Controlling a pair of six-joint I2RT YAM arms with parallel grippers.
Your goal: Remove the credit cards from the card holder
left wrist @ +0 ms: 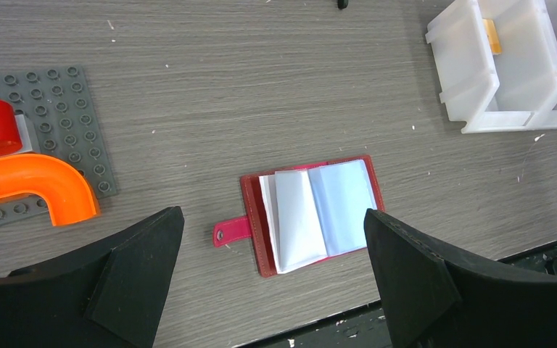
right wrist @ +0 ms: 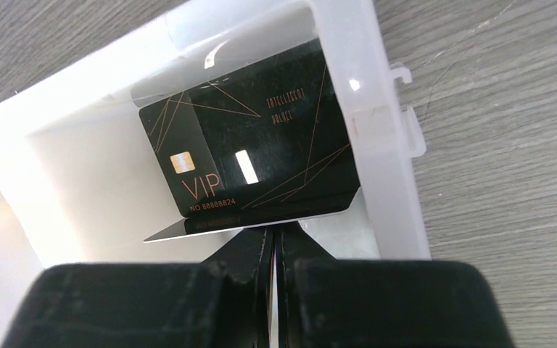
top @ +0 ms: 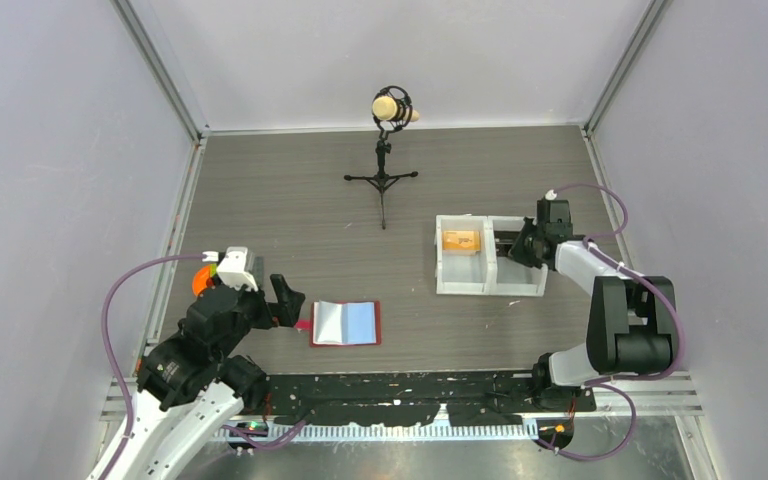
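The red card holder lies open on the table, showing a white and a pale blue page in the left wrist view. My open left gripper hovers to its left with nothing between its fingers. In the right compartment of the white bin lies a black VIP card, face up. A second black card shows as a thin tilted strip with a pale edge. My right gripper is shut at that edge, its tips partly hidden by the card. How deep its grip reaches cannot be seen.
The white bin has a left compartment holding an orange-yellow box. A black tripod stands farther back. Toy bricks on a grey plate lie at the left. The middle of the table is clear.
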